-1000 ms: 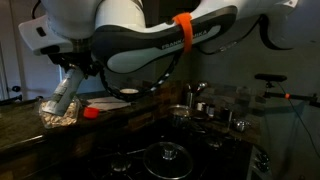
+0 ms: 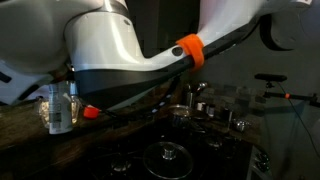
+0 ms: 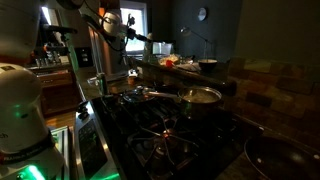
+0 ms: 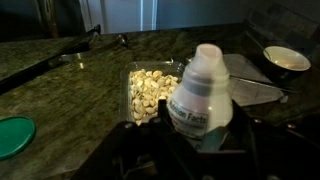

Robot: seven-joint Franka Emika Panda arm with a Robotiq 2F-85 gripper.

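Observation:
A white bottle (image 4: 200,95) with a nutrition label is held in my gripper, whose dark fingers close around it in the wrist view. The same bottle (image 2: 60,108) stands nearly upright at the left in exterior view 1, below the white arm. The arm hides most of the gripper there. Behind the bottle in the wrist view, a clear tray of pale nut-like pieces (image 4: 150,92) lies on the dark counter (image 4: 65,105). Whether the bottle touches anything cannot be told.
A green lid (image 4: 14,136) lies at the left of the counter, and a white bowl (image 4: 287,60) sits at the right. A red item (image 2: 91,112) is near the bottle. The stove holds a lidded pan (image 2: 168,160) and a pot (image 3: 200,96).
The bottle has gone from tilted to nearly upright and ended lower. The arm has dropped and now covers more of the left side of exterior view 1.

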